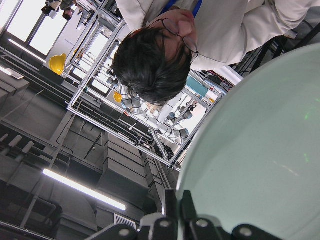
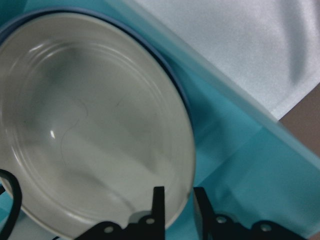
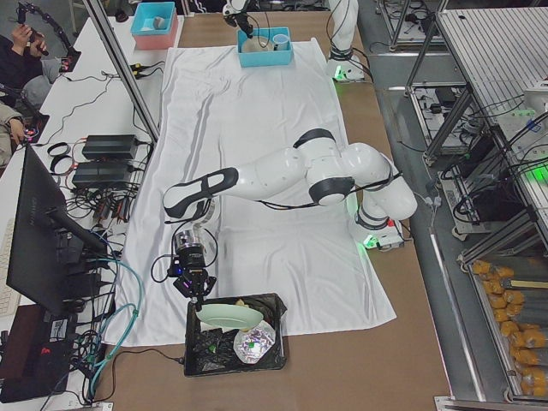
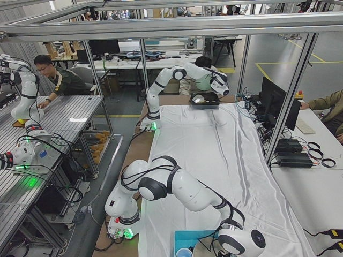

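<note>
A pale green plate (image 3: 229, 317) is tilted over a black bag-lined bin (image 3: 203, 363). My left gripper (image 3: 198, 300) is at its rim; in the left wrist view the fingers are closed on that rim, with the plate filling the right side. In the right wrist view, my right gripper stands open over a cream plate (image 2: 90, 120) with a blue edge behind it, inside a turquoise bin (image 2: 270, 170). One finger is over the plate, the other beside its rim.
A white cloth (image 3: 244, 120) covers most of the table, clear between the bins. A foil-covered round item (image 3: 254, 347) lies in the black bin. A white cup (image 3: 280, 41) is in the turquoise bin. A person appears close in the left wrist view.
</note>
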